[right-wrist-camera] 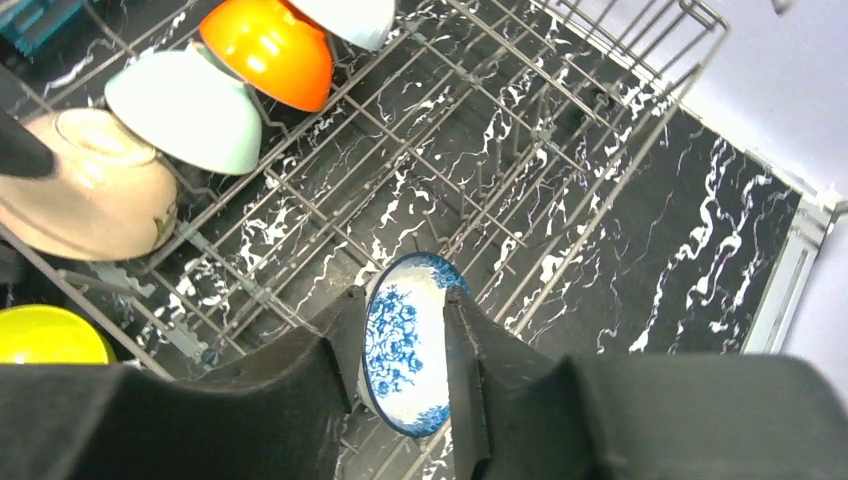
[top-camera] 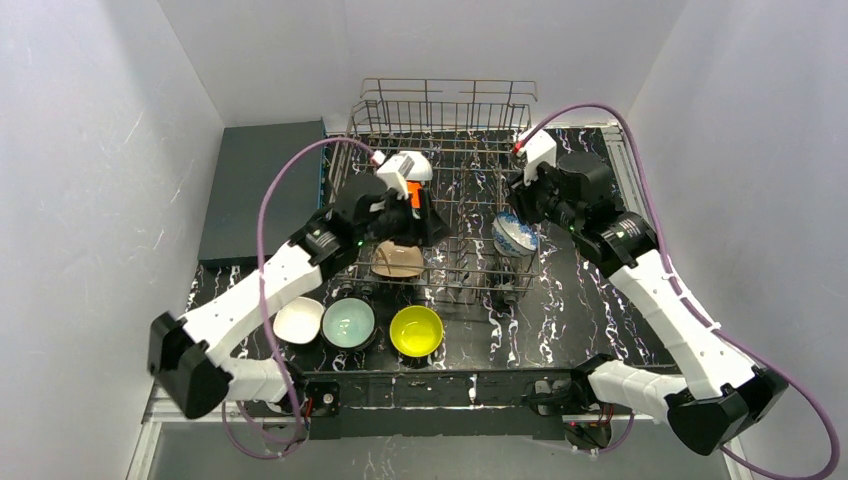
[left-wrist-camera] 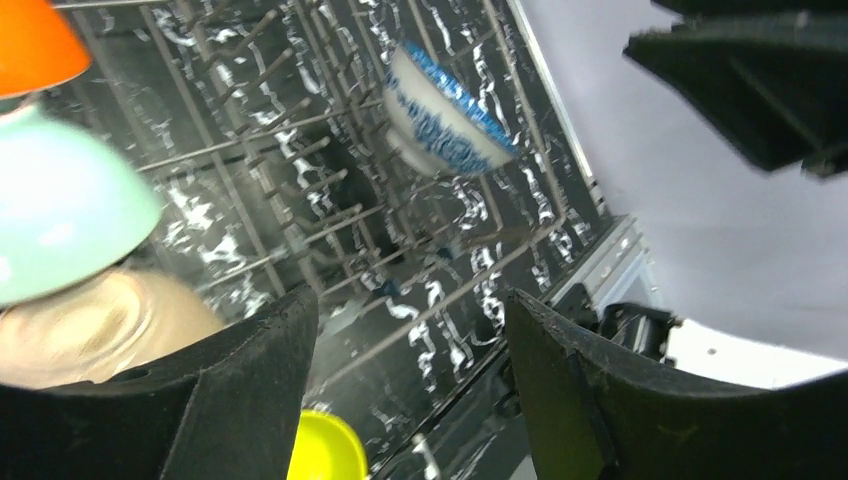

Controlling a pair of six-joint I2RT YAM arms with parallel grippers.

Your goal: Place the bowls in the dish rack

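The blue-patterned bowl (top-camera: 515, 238) sits tilted at the rack's right side (top-camera: 450, 285). My right gripper is just over it, part open, its fingertips at either side of the bowl's upper part; contact is unclear. My left gripper stands open above the rack's middle with nothing between its fingers. Along the rack's left stand a white bowl (right-wrist-camera: 360, 18), an orange (right-wrist-camera: 280, 55), a mint (right-wrist-camera: 190, 120) and a tan bowl (right-wrist-camera: 90, 200). On the counter in front lie a white (top-camera: 298, 320), a pale green (top-camera: 348, 322) and a yellow bowl (top-camera: 417, 331).
A dark flat board (top-camera: 260, 180) lies left of the rack. Bare counter (top-camera: 590, 310) is free at the right front. Walls enclose both sides and the back.
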